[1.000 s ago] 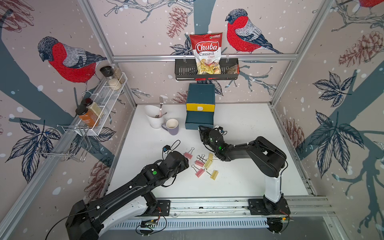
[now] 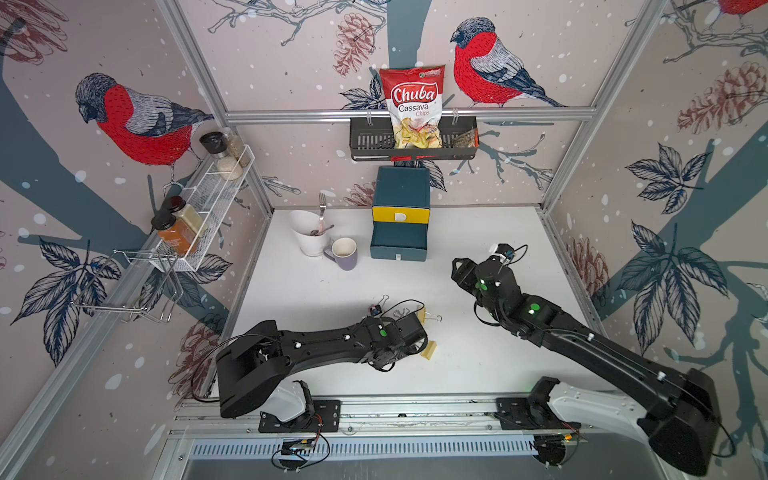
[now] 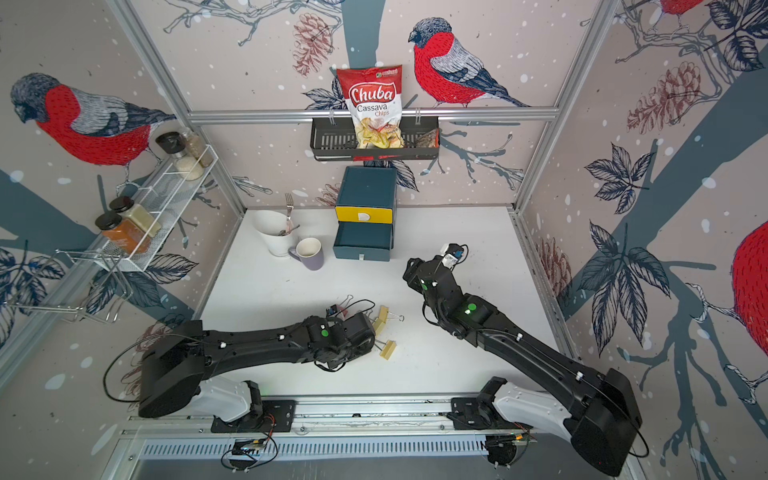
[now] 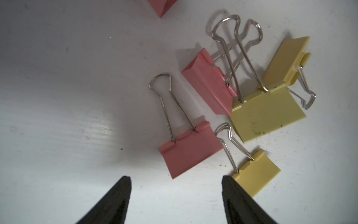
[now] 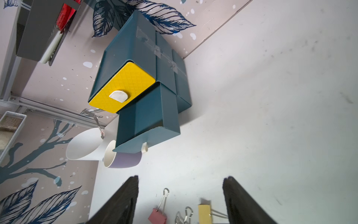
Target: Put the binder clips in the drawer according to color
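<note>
Below my left gripper lies a pink clip (image 4: 191,151); the fingers stand open, empty between them. Another pink clip (image 4: 209,84) lies beyond it, and a third pink clip (image 4: 162,4) is cut off at the top edge. Yellow clips are grouped to the right: a large one (image 4: 266,115), one behind it (image 4: 286,61) and a smaller one (image 4: 259,173). At the back, the blue box's lower drawer (image 2: 398,248) is pulled out; its yellow-fronted drawer (image 5: 123,85) is closed. My right gripper is open and empty, over the table's right half.
Left of the drawer stand a purple mug (image 2: 344,254) and a white pot (image 2: 308,232) holding cutlery. A wire shelf with jars (image 2: 180,228) hangs at left. Above the box is a black basket (image 2: 372,140) with a chips bag. The table's right side is clear.
My left arm has swung right, over the clips, covering most of them in the top left view. The right arm has drawn back to the right, away from the drawer.
</note>
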